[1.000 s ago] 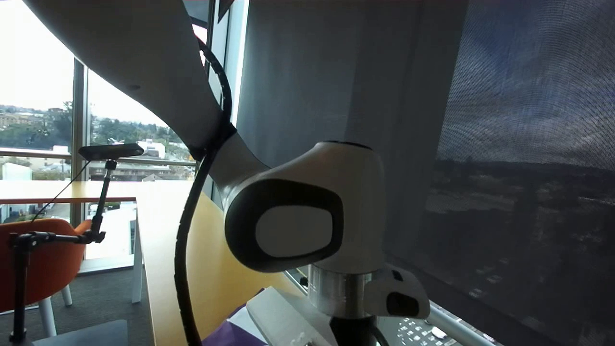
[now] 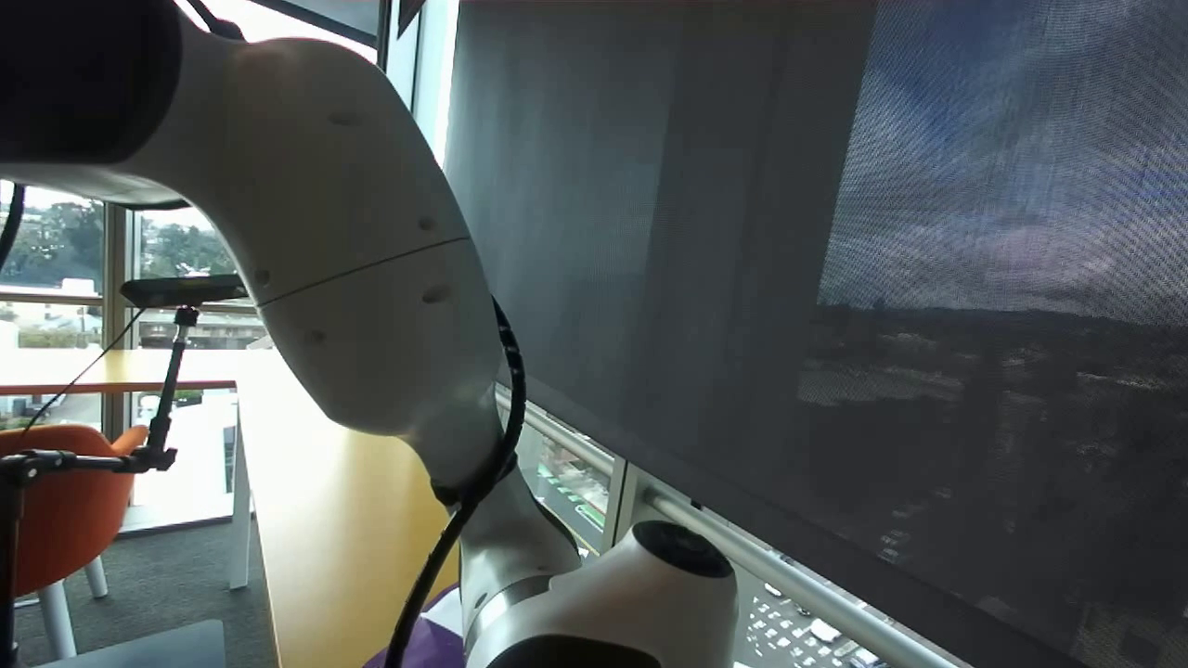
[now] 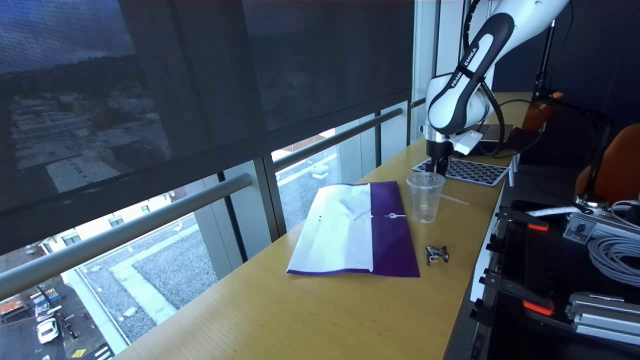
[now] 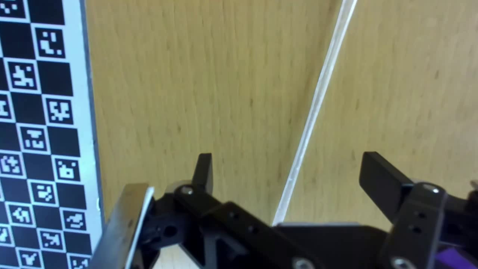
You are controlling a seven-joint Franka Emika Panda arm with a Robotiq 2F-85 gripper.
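My gripper is open, its two black fingers set wide apart just above the wooden table in the wrist view. A thin clear straw (image 4: pixel 316 105) lies on the table and runs at a slant into the space between the fingers; its near end is hidden behind the gripper body. From the second exterior view, the gripper (image 3: pixel 439 169) points down beyond a clear plastic cup (image 3: pixel 424 201), which partly covers it. The straw (image 3: pixel 454 199) shows there as a faint line right of the cup.
A purple folder with white paper (image 3: pixel 342 231) lies left of the cup. A small metal clip-like object (image 3: pixel 436 255) rests in front of it. The checkered marker board (image 3: pixel 477 171) lies close by the gripper. Window rail (image 3: pixel 198 210) borders one side; the near table is clear.
In the first exterior view the arm has come down a long way, with its wrist now low and the gripper below the picture's edge.
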